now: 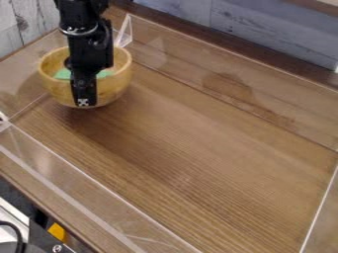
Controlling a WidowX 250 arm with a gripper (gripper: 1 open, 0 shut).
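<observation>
A yellow bowl with a green item inside is at the upper left of the wooden surface. My black gripper reaches down over the bowl's near side and is shut on it, its tip at the front wall. The arm hides part of the bowl's inside.
The wooden surface is clear across the middle and right. A pale back wall runs along the top, and clear low side panels line the left. Dark cables lie at the lower left.
</observation>
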